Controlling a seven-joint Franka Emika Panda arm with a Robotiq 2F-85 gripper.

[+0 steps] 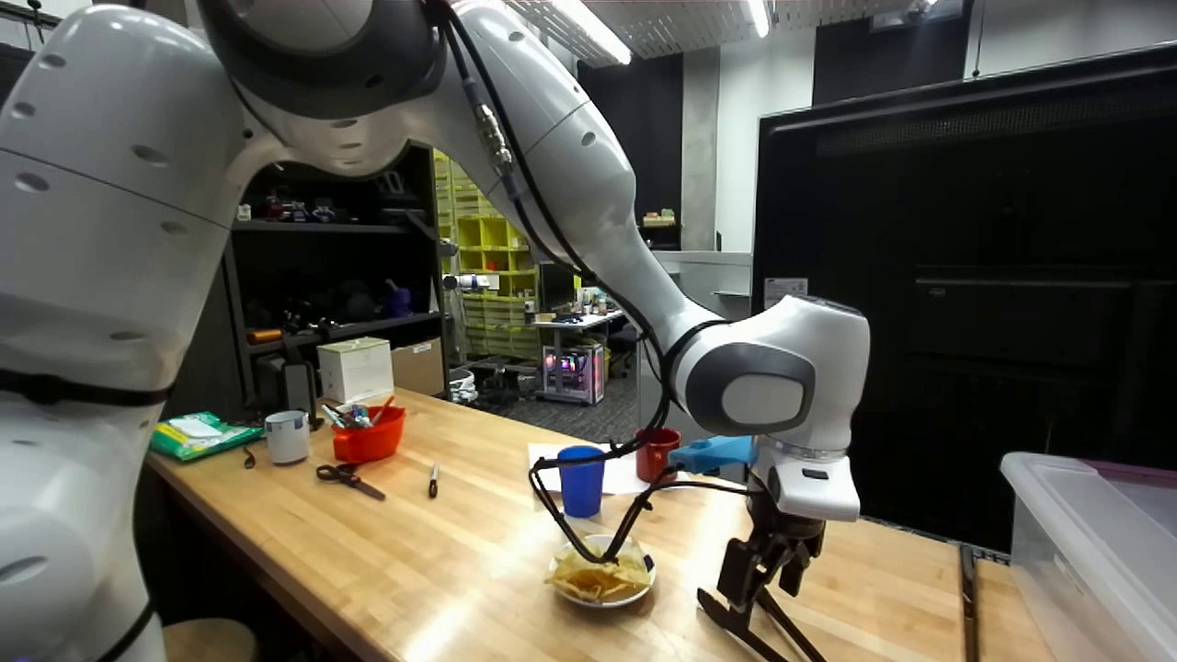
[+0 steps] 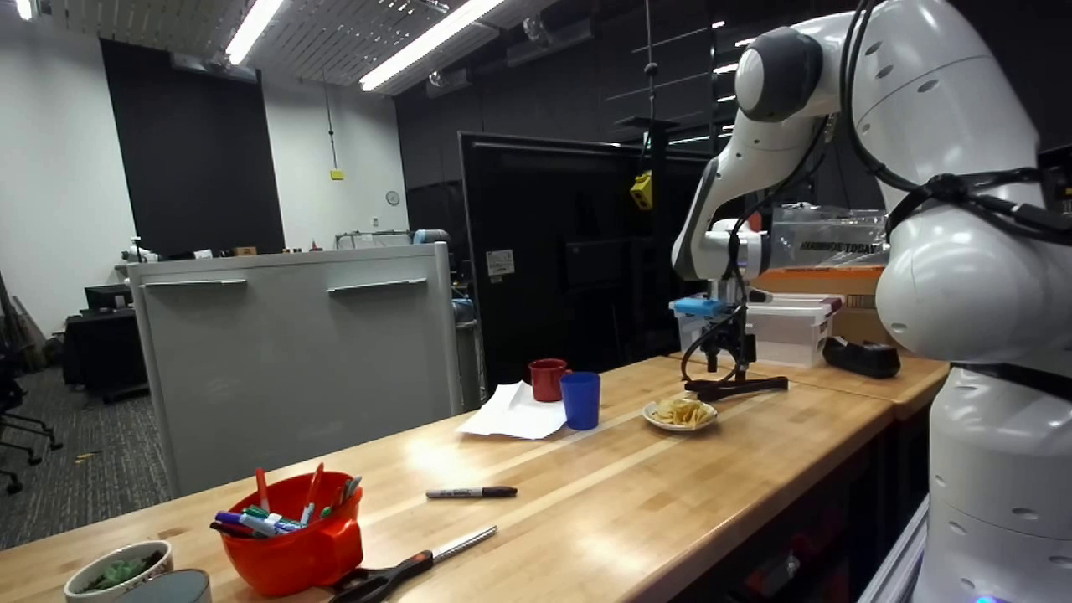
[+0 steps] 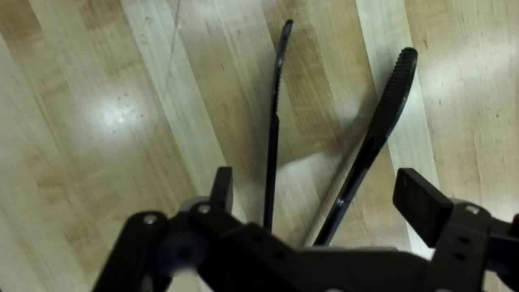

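Black tongs [image 3: 335, 207] lie on the wooden table, their two arms spread apart and their tips toward the top of the wrist view. My gripper is over the tongs and open, one finger to either side of both arms. Neither finger appears to touch the tongs. The rear end of the tongs is hidden behind the gripper body. In exterior view 1 the gripper [image 1: 763, 568] points down above the tongs [image 1: 728, 618], to the right of a bowl of chips [image 1: 601, 579].
A blue cup [image 2: 580, 400] and a red mug [image 2: 548, 380] stand behind the bowl, by white paper [image 2: 507, 414]. A clear bin [image 1: 1092, 552] is at the right. Scissors [image 1: 349, 480], a marker [image 1: 433, 481] and a red pen holder [image 1: 370, 438] sit farther off; the table between is clear.
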